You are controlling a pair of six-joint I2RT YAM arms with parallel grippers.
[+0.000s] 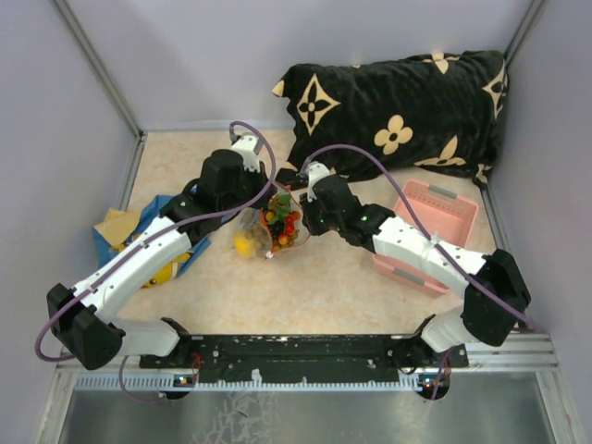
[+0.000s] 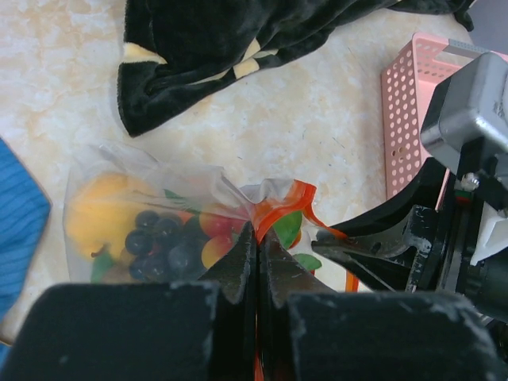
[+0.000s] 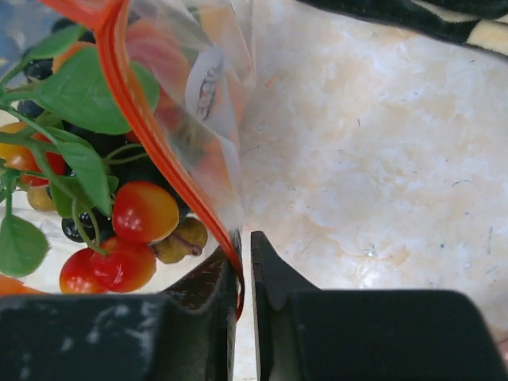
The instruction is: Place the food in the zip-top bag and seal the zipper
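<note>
A clear zip top bag (image 1: 282, 222) with an orange zipper holds plastic fruit and leaves: cherries (image 3: 145, 212), grapes, yellow fruit. My left gripper is shut on the bag's zipper edge at its top. My right gripper is at the orange rim on the bag's right side, its fingertips close together with the rim between or against them; whether it grips the rim is unclear. In the left wrist view the right gripper reaches in from the right beside the bag's opening.
A pink basket (image 1: 425, 287) lies on the right, a black patterned cushion (image 1: 388, 102) along the back, and a blue cloth (image 1: 185, 259) with yellow items on the left. The table's front middle is clear.
</note>
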